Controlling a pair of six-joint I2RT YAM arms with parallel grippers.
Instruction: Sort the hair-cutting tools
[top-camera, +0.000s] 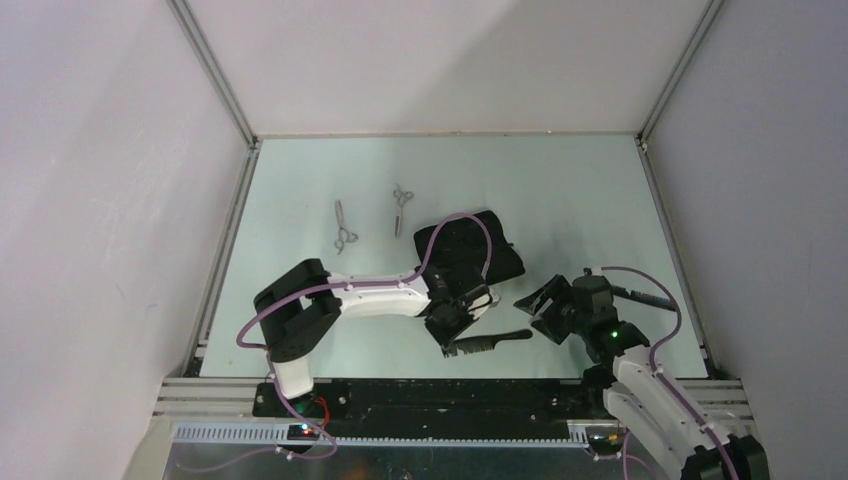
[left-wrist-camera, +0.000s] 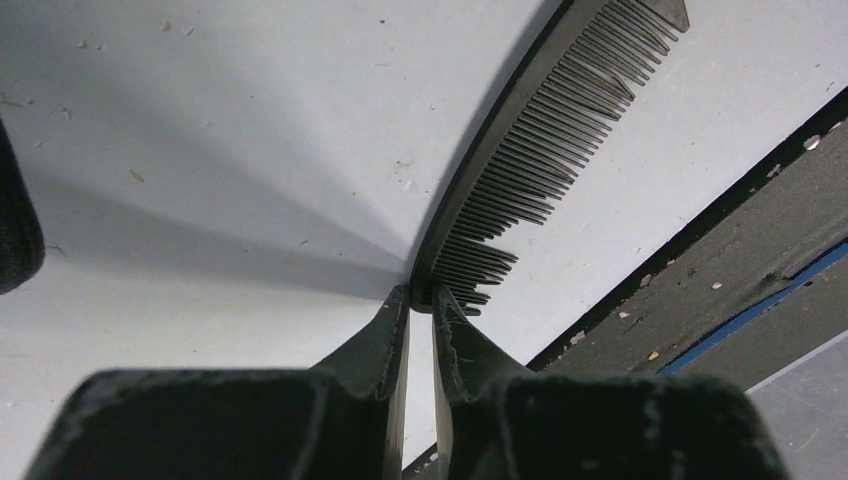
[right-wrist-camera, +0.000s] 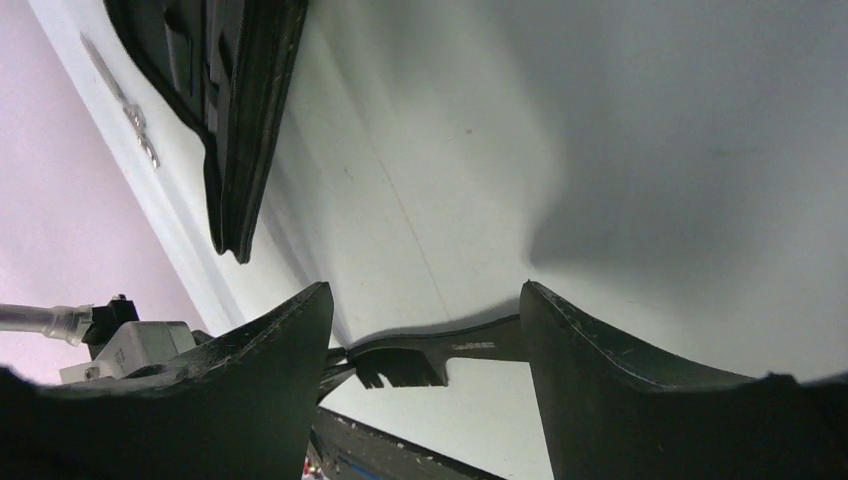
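A black comb (top-camera: 490, 342) lies along the front of the white table, its toothed end at my left gripper (top-camera: 447, 350). In the left wrist view the narrow end of the comb (left-wrist-camera: 500, 155) is at the left gripper's close-set fingertips; whether they grip it cannot be told. My right gripper (top-camera: 538, 315) stands open near the comb's handle, with nothing held. One right finger hides part of the handle in the right wrist view. A black pouch (top-camera: 460, 245) lies behind the left gripper. Two pairs of scissors (top-camera: 341, 225) lie farther back on the left.
Another dark, long tool (top-camera: 645, 298) lies at the right, partly behind the right arm. The table's front edge (top-camera: 400, 379) runs close by the comb. Free room lies across the back right and the front left.
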